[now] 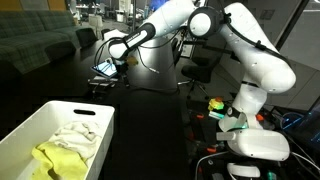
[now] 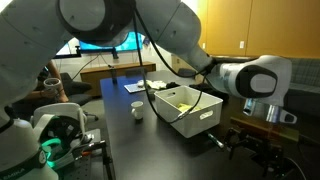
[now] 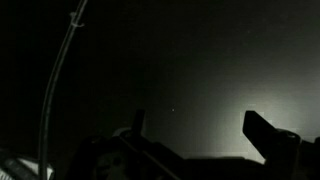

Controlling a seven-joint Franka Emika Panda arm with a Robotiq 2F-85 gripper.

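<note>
My gripper is open in the wrist view, with its dark fingers [image 3: 262,132] spread wide and only bare dark tabletop showing between them. Exterior view 2 has the gripper [image 2: 256,158] pointing down over the table on the right, beside the white box [image 2: 192,123] and apart from it. Inside the box in exterior view 1 lie a yellow cloth [image 1: 60,162] and a whitish cloth [image 1: 76,137]. The wrist view is too dark for much detail.
A white mug [image 2: 137,111] stands on the black table in exterior view 2. Some small light item [image 2: 215,141] lies near the box, hard to make out. A thin cable [image 3: 52,85] runs along the wrist view's left side. Open tabletop [image 1: 150,140] stretches right of the box.
</note>
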